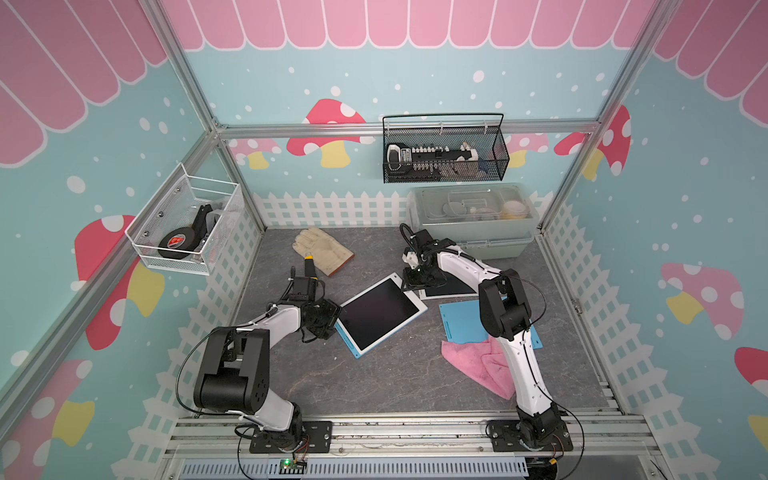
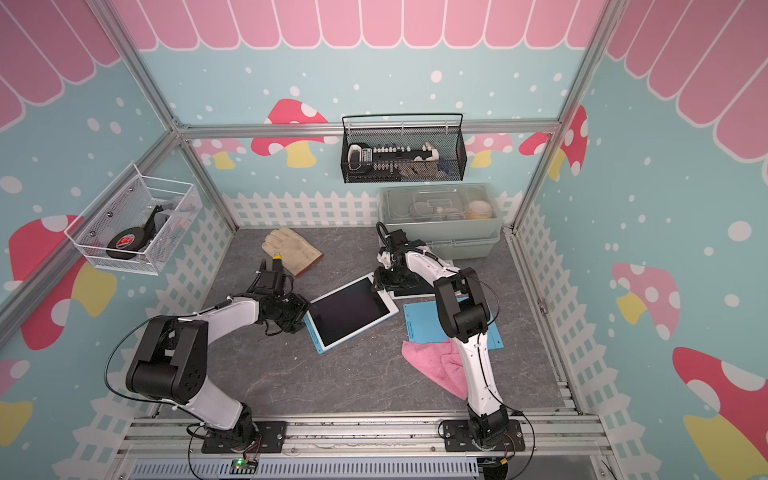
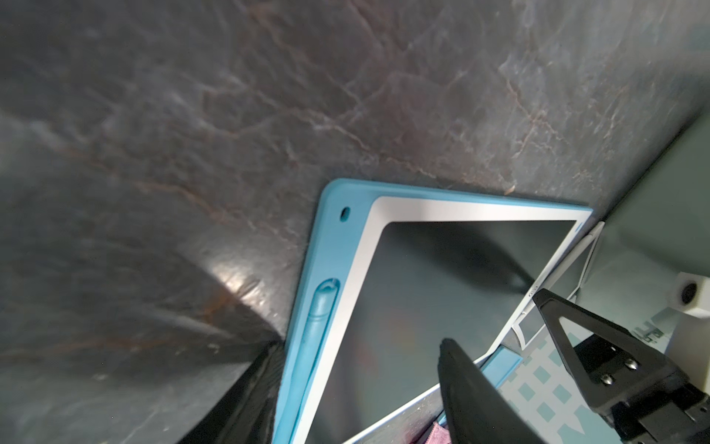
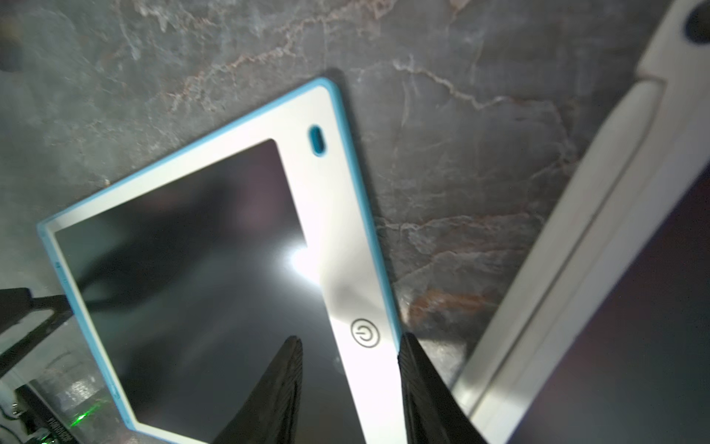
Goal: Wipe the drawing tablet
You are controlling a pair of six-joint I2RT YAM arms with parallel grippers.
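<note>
The drawing tablet [image 1: 376, 316], white-faced with a blue edge and dark screen, lies askew in the middle of the table. My left gripper [image 1: 320, 320] is at its lower-left blue edge; in the left wrist view its open fingers straddle that edge near the stylus slot. My right gripper [image 1: 412, 284] is at the upper-right end, its fingers open over the white border beside the power button in the right wrist view. A pink cloth [image 1: 472, 364] lies at the front right.
A blue board [image 1: 460, 320] and a second dark-screened tablet [image 1: 444, 288] lie to the right, the latter close by. A glove [image 1: 320, 248] lies at the back left, a translucent bin [image 1: 472, 216] at the back right. The front middle is clear.
</note>
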